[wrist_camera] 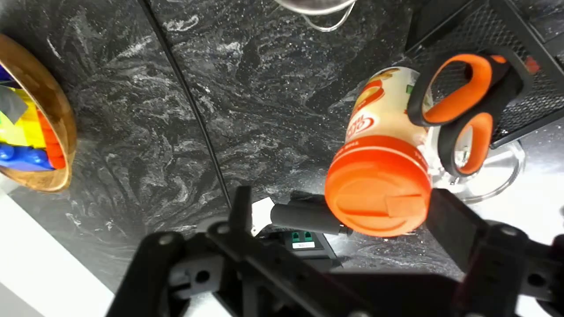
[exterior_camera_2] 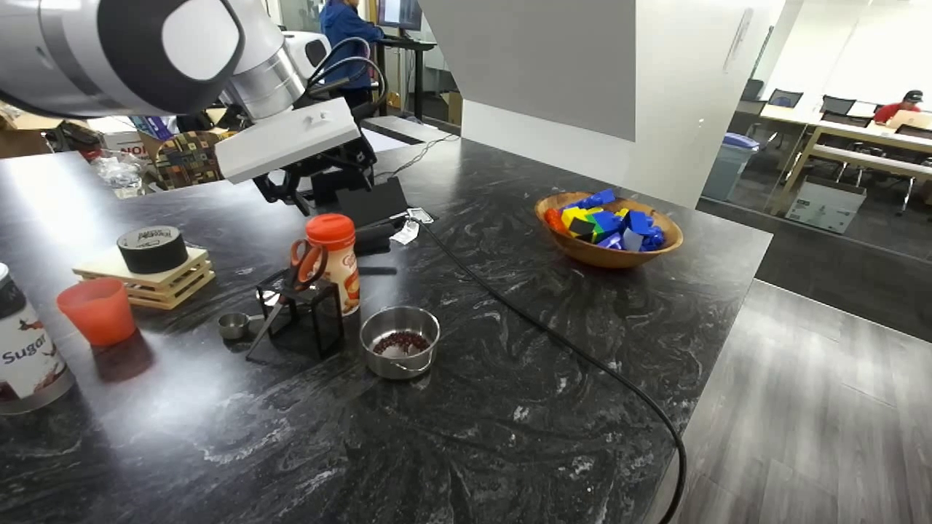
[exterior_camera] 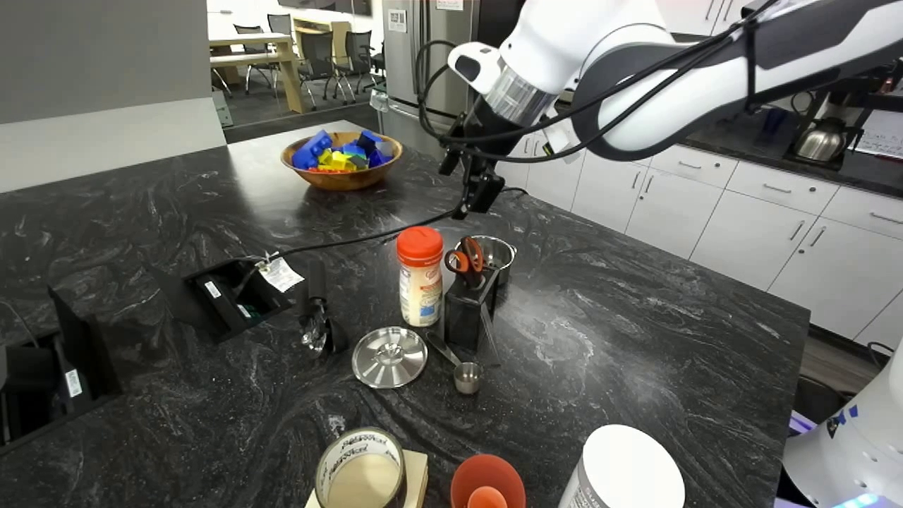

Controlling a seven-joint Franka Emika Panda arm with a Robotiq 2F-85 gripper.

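My gripper (exterior_camera: pixel 465 190) is open and empty, hanging above the counter on the far side of the red-capped bottle (exterior_camera: pixel 420 283). In the wrist view the bottle's red cap (wrist_camera: pixel 378 193) shows in the span between my fingertips, closer to the right finger (wrist_camera: pixel 454 224); exterior view 1 has the gripper higher than the cap. Orange-handled scissors (exterior_camera: pixel 468 258) stand in a black mesh holder (exterior_camera: pixel 463 313) beside the bottle. A steel pot (exterior_camera_2: pixel 400 349) with dark beans inside stands close by. Its lid-like steel disc (exterior_camera: pixel 389 357) lies flat on the counter.
A wooden bowl of coloured blocks (exterior_camera_2: pixel 611 255) sits at the far side. A black cable (exterior_camera_2: pixel 559 336) crosses the counter. The measuring cup (exterior_camera: pixel 466 377), tape roll (exterior_camera: pixel 360 470), red cup (exterior_camera_2: pixel 97 310) and sugar container (exterior_camera_2: pixel 33 358) stand around. Bare counter lies right of the holder in exterior view 1.
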